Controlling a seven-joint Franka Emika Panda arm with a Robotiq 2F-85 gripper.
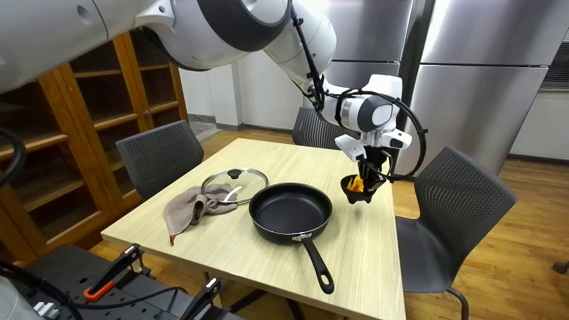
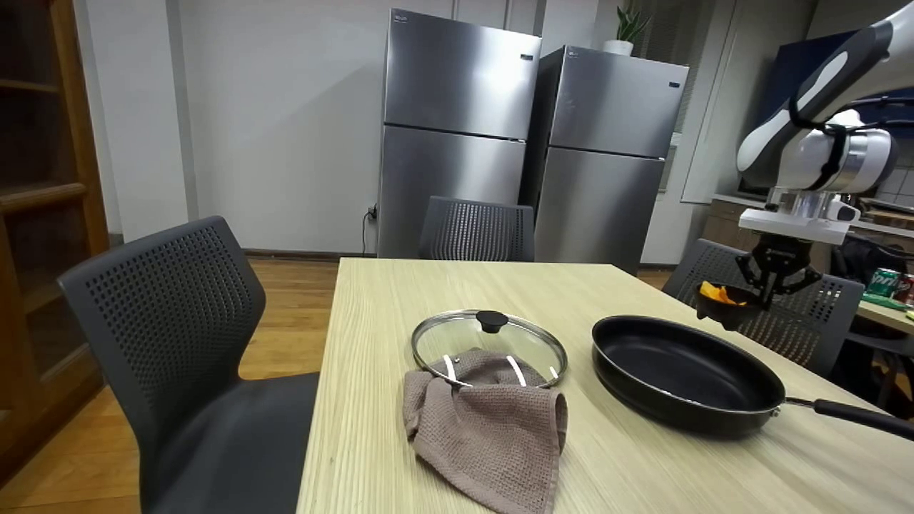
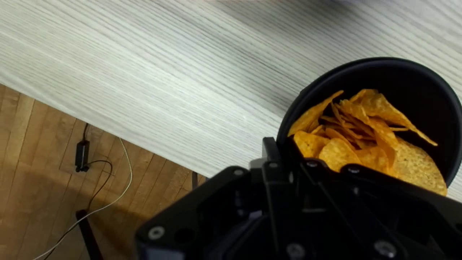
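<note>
My gripper is shut on the near rim of a small black bowl, which holds several orange tortilla chips. In exterior view 1 the bowl hangs a little above the table's right side, roughly level. A black frying pan, empty, rests on the table to the left of the bowl, its handle towards the near edge. From exterior view 2, the bowl appears behind the pan, clear of the tabletop. The fingers hide part of the bowl's rim in the wrist view.
A glass lid with a black knob lies partly over a brown cloth on the left of the table. Dark chairs stand round the table. Bare tabletop lies behind the pan.
</note>
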